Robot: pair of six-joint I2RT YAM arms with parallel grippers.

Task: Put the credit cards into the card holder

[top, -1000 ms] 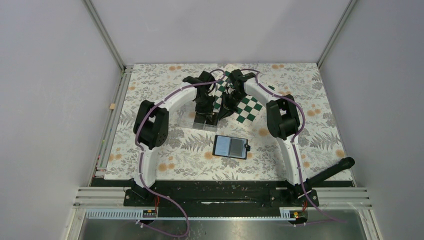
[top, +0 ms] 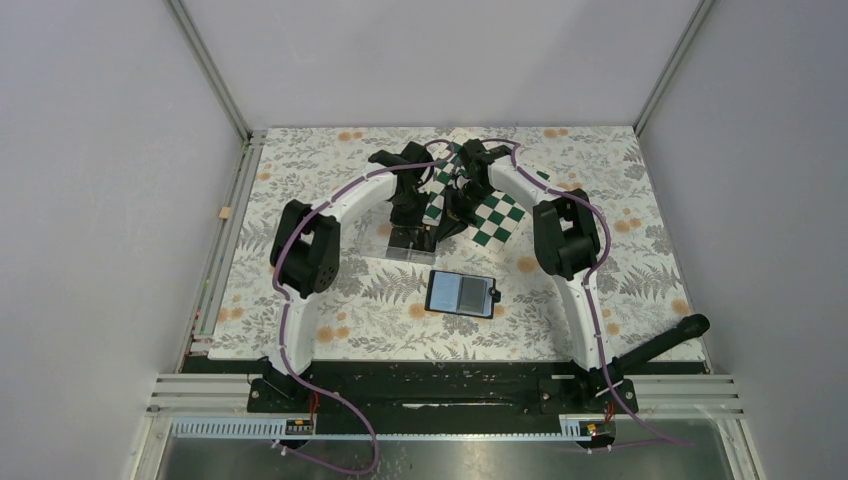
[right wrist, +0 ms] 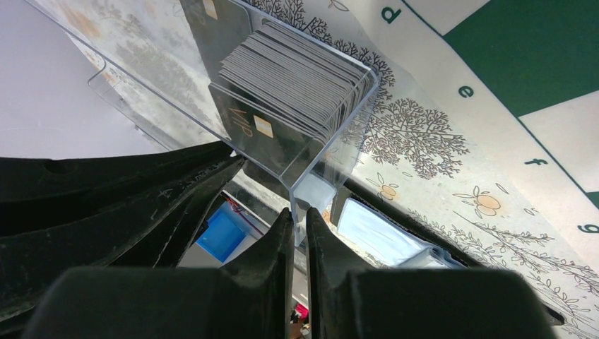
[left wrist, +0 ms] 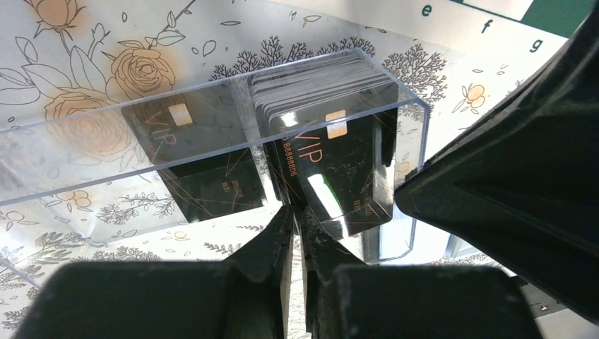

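Observation:
A clear box stands on the table, with a thick stack of black VIP cards in its right compartment and more black cards to the left. My left gripper is at the lower left edge of the stack's front card, a narrow gap between its fingertips; no card clearly shows in it. My right gripper is shut on the clear wall at the box's corner. An open black-edged card holder with pale pockets lies flat in front of the box, apart from both grippers.
A green-and-white checkered board lies beneath and beside the right arm. Both hands are close together over the box. The patterned tabletop is clear around the holder, and a black rod lies at the front right.
My left gripper has shifted slightly to the right over the box. My right arm, the box and the holder look unmoved.

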